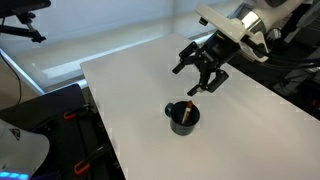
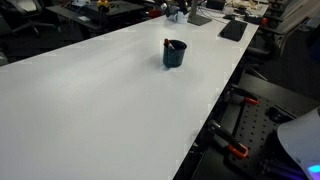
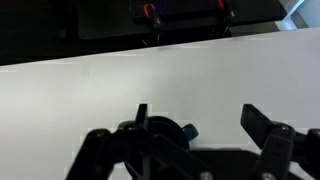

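A dark mug (image 1: 184,123) stands upright on the white table with an orange-brown stick-like object (image 1: 187,112) leaning inside it. Exterior view 2 shows the same mug (image 2: 174,56), the stick's tip (image 2: 166,43) poking above its rim. My gripper (image 1: 186,81) is open above the mug and apart from it, nothing between its fingers. Seen from the wrist, the mug (image 3: 160,132) lies low in the picture, between the spread dark fingers. A teal bit (image 3: 190,132) shows at the mug's edge; the mug's lower part is hidden.
Bare white table (image 1: 245,135) surrounds the mug, with broad free room in exterior view 2. A black frame with red-tipped clamps (image 1: 80,113) runs along one table edge. Beyond the far edge in exterior view 2 lie a dark keyboard-like slab (image 2: 232,30) and assorted clutter.
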